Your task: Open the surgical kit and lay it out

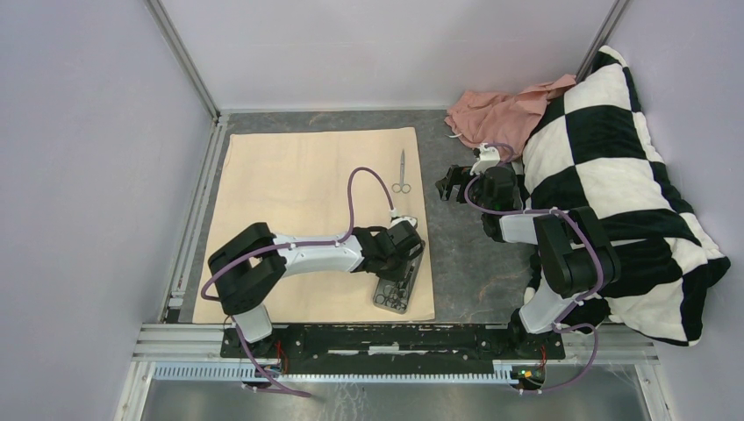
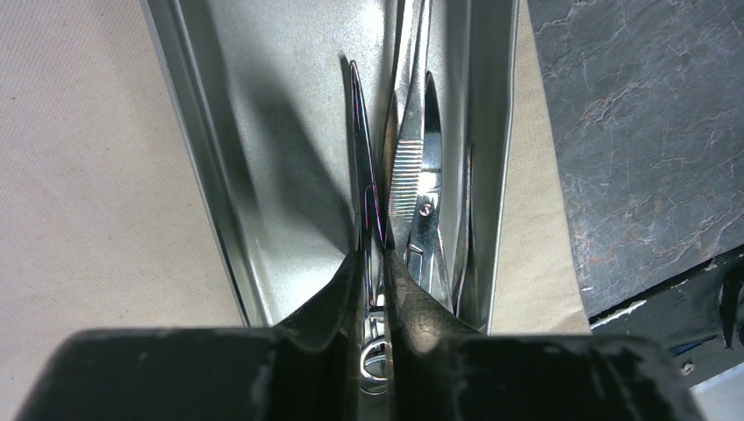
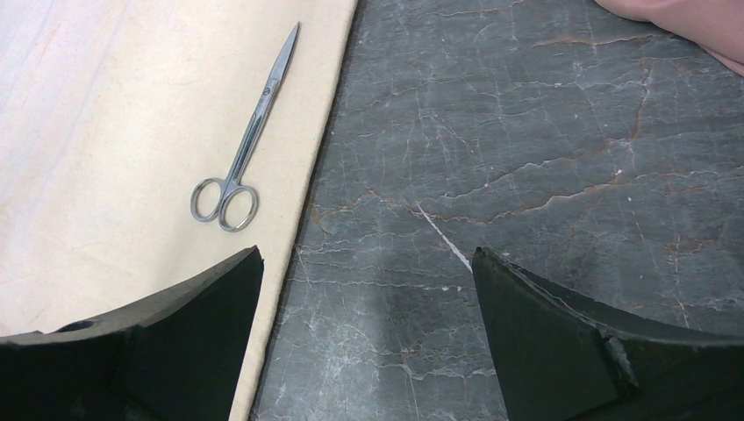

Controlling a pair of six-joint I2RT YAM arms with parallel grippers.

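The metal tray [image 1: 382, 299] lies on the cream cloth [image 1: 289, 175], holding several steel instruments, among them forceps [image 2: 408, 167] and a slim pointed instrument [image 2: 363, 140]. My left gripper is down over these instruments, its fingertips close together at the slim one; whether they grip it is unclear. Scissors [image 3: 252, 132] lie alone on the cloth's right part, above the tray in the top view. My right gripper hangs open over the grey surface beside the cloth, empty.
A pink cloth [image 1: 491, 114] lies at the back right, beside a bulky checkered fabric [image 1: 605, 149] along the right wall. The cream cloth's upper left is clear, as is grey surface [image 1: 469, 281] right of the tray.
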